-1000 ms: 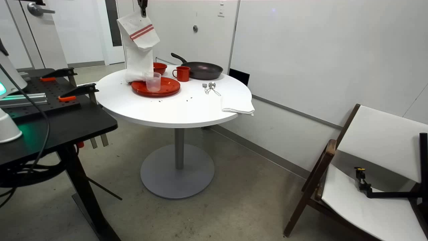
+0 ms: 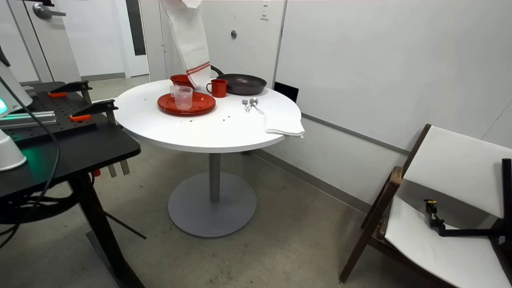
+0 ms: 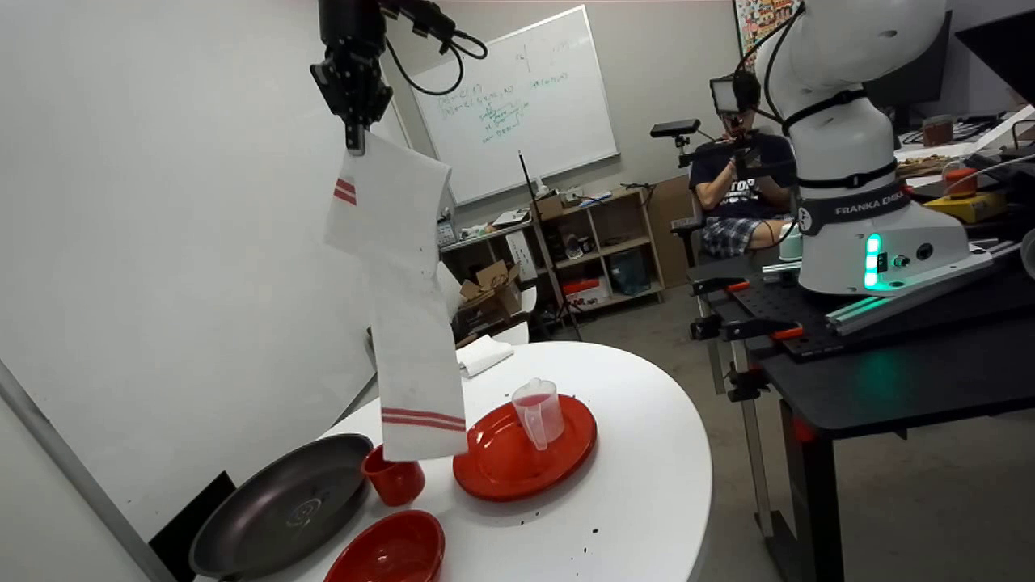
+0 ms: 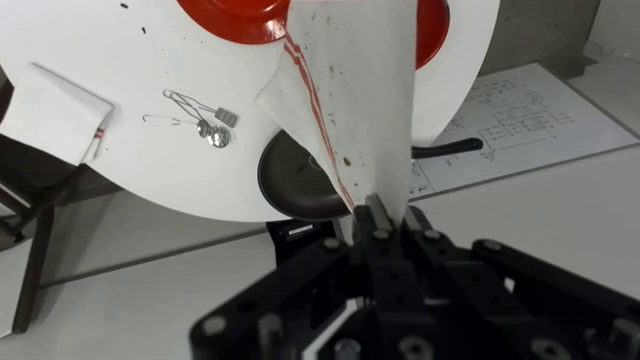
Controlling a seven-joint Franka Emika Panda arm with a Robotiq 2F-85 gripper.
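Note:
A white towel with red stripes (image 3: 412, 291) hangs down from my gripper (image 3: 356, 145), which is shut on its upper end. In the wrist view the towel (image 4: 366, 108) runs away from the fingertips and shows several small dark stains. Its striped lower end (image 2: 198, 69) dangles over the back of the round white table (image 2: 225, 129), near the red bowl and the red mug. Whether the hem touches anything cannot be told. The gripper itself is out of the frame in exterior view 1.
Red plates (image 2: 201, 106) bear a clear measuring cup (image 2: 183, 98). Around them stand a red bowl (image 3: 398, 553), a red mug (image 2: 219, 88) and a dark pan (image 2: 245, 85). Small utensils (image 2: 252, 104) and a folded white cloth (image 2: 283, 125) lie rightward. Dark crumbs dot the clear front area.
The towel has risen and shifted right, from beside the plates to near the mug and pan. It hangs longer now, and the gripper has left the top of exterior view 1.

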